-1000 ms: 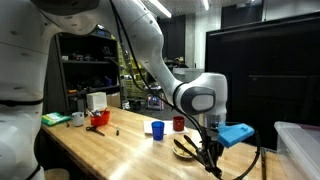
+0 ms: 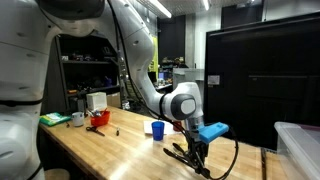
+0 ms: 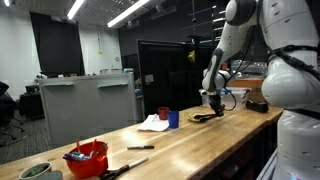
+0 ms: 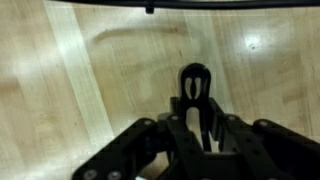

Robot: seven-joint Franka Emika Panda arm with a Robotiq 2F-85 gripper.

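My gripper is shut on a dark, slim utensil [image 4: 195, 76] whose looped end, with a slot in it, sticks out past the fingers in the wrist view. Exterior view 1 has the gripper [image 2: 198, 156] low over the wooden table, the dark utensil [image 2: 178, 153] slanting out to its left. The utensil's exact kind cannot be made out. In exterior view 2 a yellowish dish [image 3: 202, 121] lies beside the gripper at the far end of the table; the arm and utensil mostly hide it in exterior view 1.
A blue cup [image 2: 158, 130] and a red container [image 3: 163, 113] stand farther along the table, beside a white cloth [image 3: 153, 123]. A red basket [image 3: 87, 158] with tools is at the other end. A translucent bin [image 2: 298, 147] stands at the right. The table's middle has a black marker on it.
The arm has swung left in exterior view 1, carrying the dark utensil with it. The yellow dish, visible earlier, is now mostly covered. The gripper has stayed shut.
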